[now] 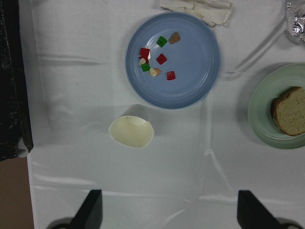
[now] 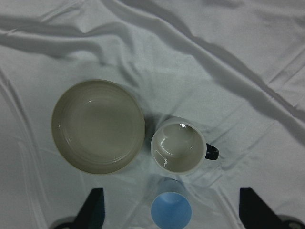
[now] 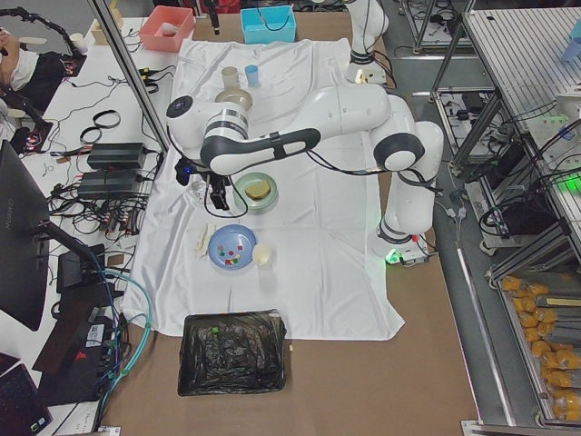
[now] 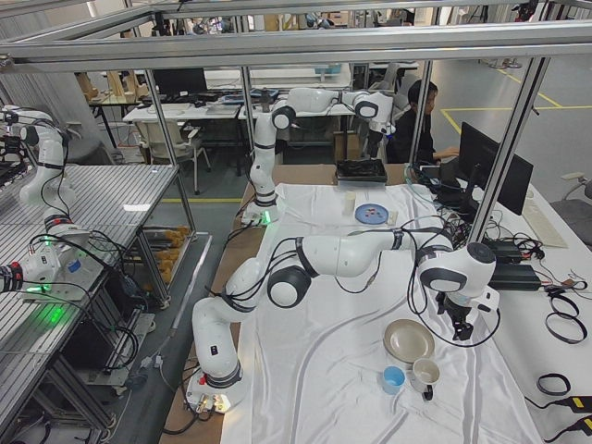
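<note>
In the left wrist view, a blue plate [image 1: 190, 67] holds several small coloured pieces beside an upright pale cup [image 1: 131, 133]. A green plate [image 1: 262, 119] carries sliced bread [image 1: 293, 112]; crumpled foil [image 1: 295, 24] and a folded napkin [image 1: 200, 9] lie behind. My left gripper is open above the cloth, fingertips wide apart. In the right wrist view, a beige bowl [image 2: 97, 126], a mug [image 2: 176, 145] with black handle and a blue cup [image 2: 171, 210] stand below my open right gripper, nothing between its fingers.
A black-lined tray [image 3: 231, 372] lies beyond the cloth's edge. Monitors and cables crowd the desk [image 3: 54, 163] alongside. The white cloth [image 3: 327, 282] has free room around the dishes. Bins stand at the far end.
</note>
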